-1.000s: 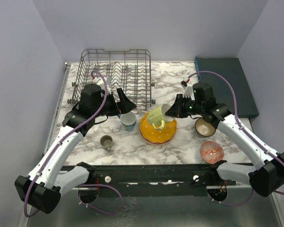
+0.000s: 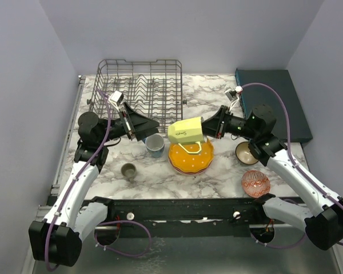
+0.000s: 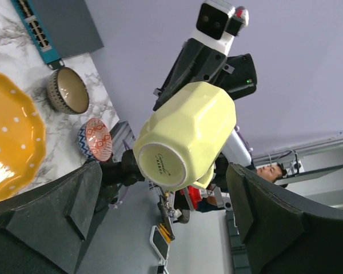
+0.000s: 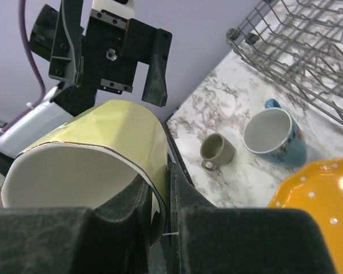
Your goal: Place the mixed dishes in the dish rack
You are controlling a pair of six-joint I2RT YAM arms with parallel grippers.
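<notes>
A yellow mug (image 2: 186,131) hangs in the air above the orange dotted plate (image 2: 188,162), tipped on its side with its base toward my left arm. My right gripper is shut on the mug's rim, the pale inside facing that wrist camera. Across from it, my left gripper (image 2: 154,128) stands open, its fingers (image 3: 74,211) spread wide; in the left wrist view the mug's base shows beyond the gap. The wire dish rack (image 2: 138,85) stands at the back left and looks empty.
A blue cup (image 2: 155,145) and a small grey cup (image 2: 128,170) sit left of the plate. To the right are a brown bowl (image 2: 247,153) and a red patterned bowl (image 2: 255,183). A dark flat box (image 2: 274,105) lies at the back right.
The right gripper has raised the mug and brought it left, tipping it more level. My left arm has shifted slightly, its gripper turning toward the mug's base and staying open.
</notes>
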